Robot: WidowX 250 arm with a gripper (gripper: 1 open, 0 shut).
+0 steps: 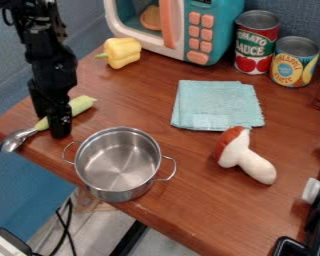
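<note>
My black gripper [56, 118] is low at the table's left edge, over a pale green elongated object [80, 106]; whether it grips it is unclear. A silver spoon-like piece [15, 140] lies just below it at the edge. To the right sits a steel pot [117, 166] with two handles.
A yellow pepper [121, 52], toy microwave [160, 22], and two cans [256, 45] are at the back, with a folded blue cloth [218, 105], a red-and-white mushroom [246, 160], and a black appliance [310, 225] at right. The table [210, 220] is clear at front.
</note>
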